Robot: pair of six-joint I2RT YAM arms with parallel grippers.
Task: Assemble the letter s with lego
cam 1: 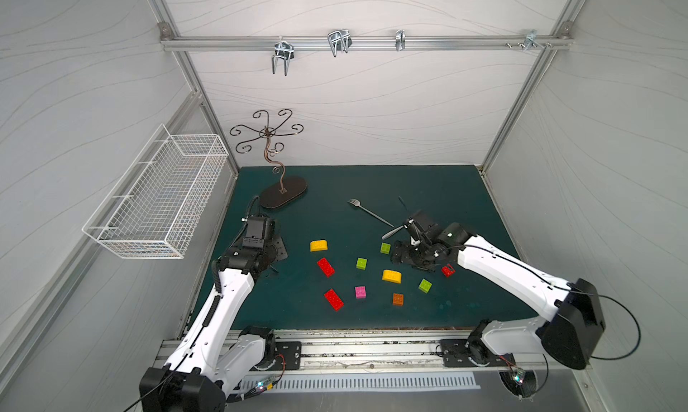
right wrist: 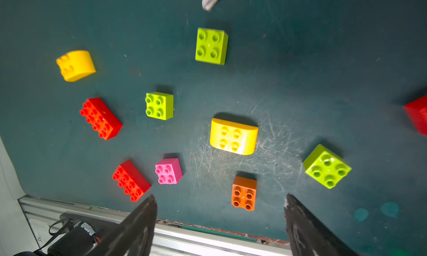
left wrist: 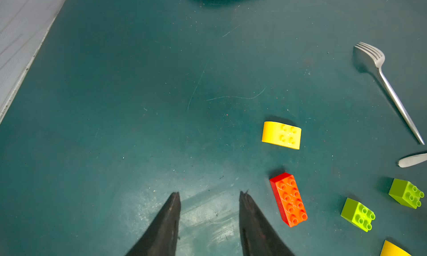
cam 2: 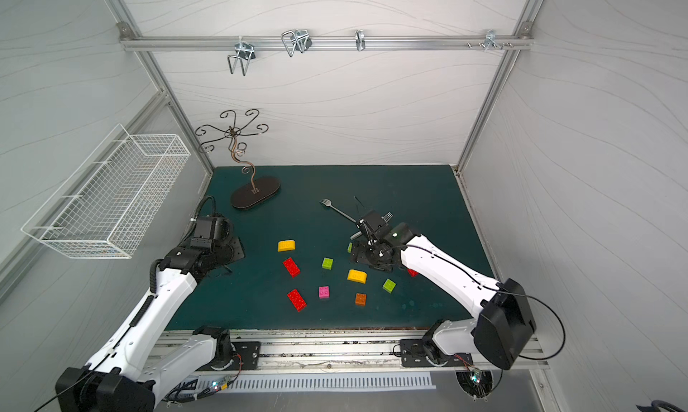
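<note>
Loose bricks lie apart on the dark green table. In the right wrist view are an arched yellow brick (right wrist: 234, 136), an orange brick (right wrist: 244, 193), a pink brick (right wrist: 169, 171), red bricks (right wrist: 101, 118) and green bricks (right wrist: 211, 46). My right gripper is wide open above them, gripping nothing; the orange brick shows on the table in its gap. In the left wrist view, my left gripper has its fingers part-way apart over bare table. A red brick (left wrist: 288, 200) and a second yellow brick (left wrist: 281, 135) lie to its right.
Two forks lie behind the bricks; one fork (cam 1: 368, 211) is clear, the other is partly covered by the right arm. A metal stand (cam 1: 283, 190) stands at the back left. A wire basket (cam 1: 161, 197) hangs left. The back right table is free.
</note>
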